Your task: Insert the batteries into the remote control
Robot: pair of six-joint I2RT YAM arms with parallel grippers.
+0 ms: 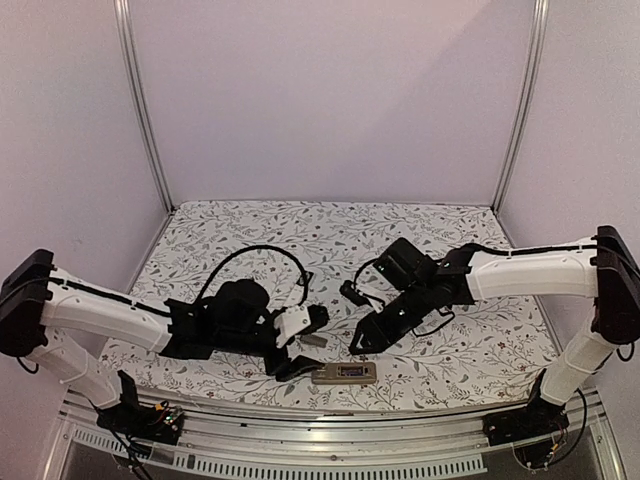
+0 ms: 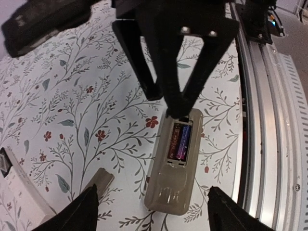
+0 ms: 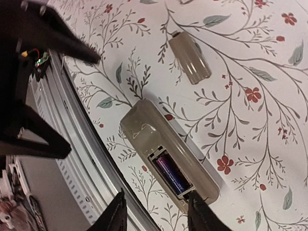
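The grey-brown remote control [image 2: 172,182] lies on the table with its battery bay uncovered. Inside the bay, a dark red battery [image 2: 175,136] and a purple-blue battery [image 2: 183,142] lie side by side. From the right wrist view the purple-blue battery [image 3: 172,173] shows clearly; the red one is lost in shadow. The loose battery cover [image 3: 190,57] rests apart from the remote. My left gripper is open, its fingers spread to either side of the remote's near end and not gripping it. My right gripper, open and empty, hovers above the bay end.
A long white object [image 2: 28,190] with a black end lies beyond the cover. The metal rail [image 1: 330,425] runs along the table's front edge, close to the remote. The back of the patterned table [image 1: 330,225] is clear.
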